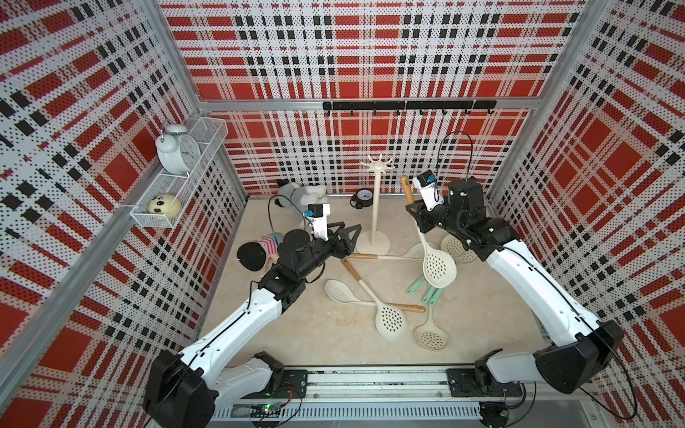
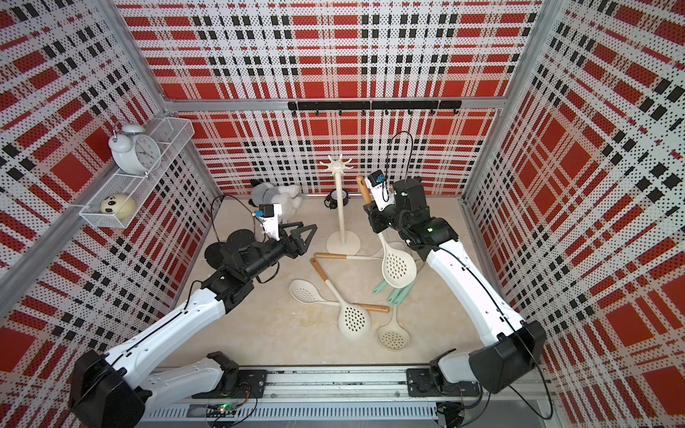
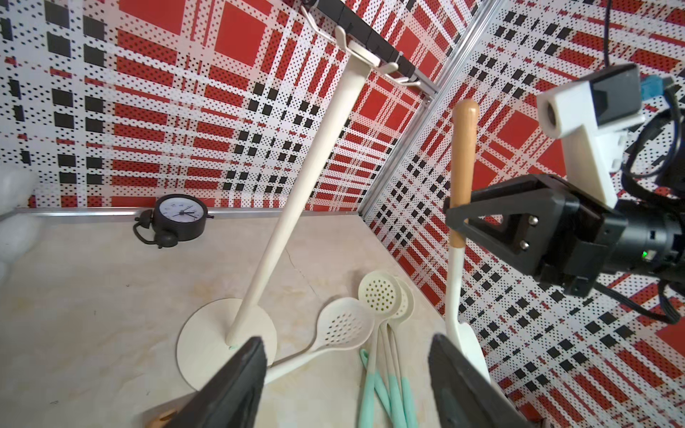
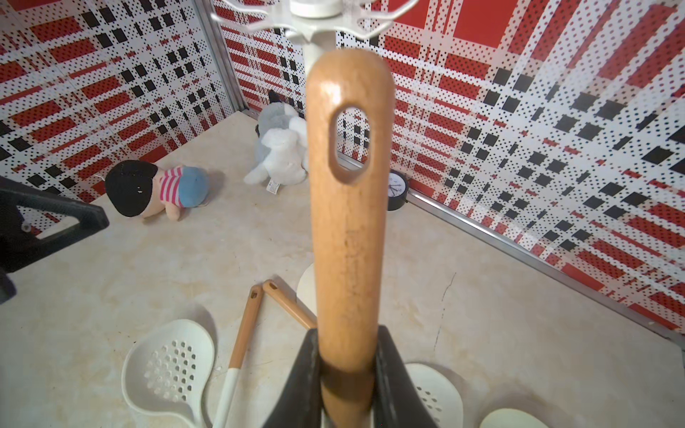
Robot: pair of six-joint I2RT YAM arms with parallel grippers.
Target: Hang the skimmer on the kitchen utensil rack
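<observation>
My right gripper [image 1: 419, 207] is shut on the wooden handle of a white skimmer [image 1: 439, 267]. The skimmer hangs in the air, handle end up and perforated bowl down. In the right wrist view its handle [image 4: 349, 235] is upright, with a slot-shaped hole near the top. Behind that handle, partly covered by it, stands the cream utensil rack [image 4: 316, 21] with hooks spread around its top. Viewed from the left wrist, the rack's pole [image 3: 303, 185] is left of the held handle, a gap between them. My left gripper [image 1: 353, 239] is open and empty, left of the rack.
Several other skimmers lie on the table, among them a wooden-handled one [image 1: 391, 321] in front and green-handled ones [image 3: 389, 378] to the right. Stuffed toys [image 4: 282, 146] and a small black clock [image 3: 182, 216] are at the back. A black hook rail [image 1: 406, 105] runs along the back wall.
</observation>
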